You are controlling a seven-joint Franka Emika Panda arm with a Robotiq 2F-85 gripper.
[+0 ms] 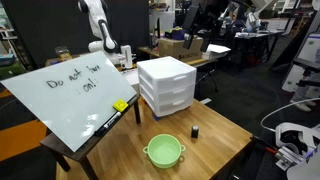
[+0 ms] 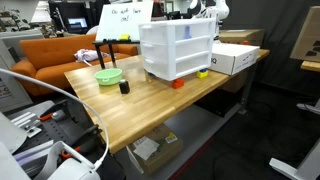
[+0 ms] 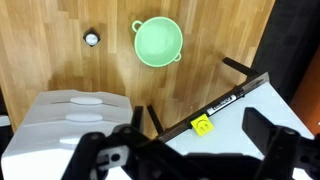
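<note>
My gripper is open, its two black fingers wide apart with nothing between them in the wrist view. It hangs high above the table, looking down. A green two-handled bowl (image 1: 164, 150) stands on the wood, looking empty from above (image 3: 158, 41). A small dark upright object (image 1: 195, 131) stands apart from the bowl; what it is cannot be made out. The tilted whiteboard (image 1: 65, 105) bears handwriting. Along its lower edge are a yellow block (image 1: 120, 105) and a marker (image 3: 222, 103). Behind the bowl rises a white drawer unit (image 1: 167, 85).
A red block (image 2: 178, 84) and another yellow block (image 2: 202, 74) lie beside the drawers. A white box (image 2: 232, 58) stands farther along the table. Bare tabletop (image 2: 150, 105) surrounds the dark object. Past the table edge, a cardboard box (image 2: 157, 148) sits low down.
</note>
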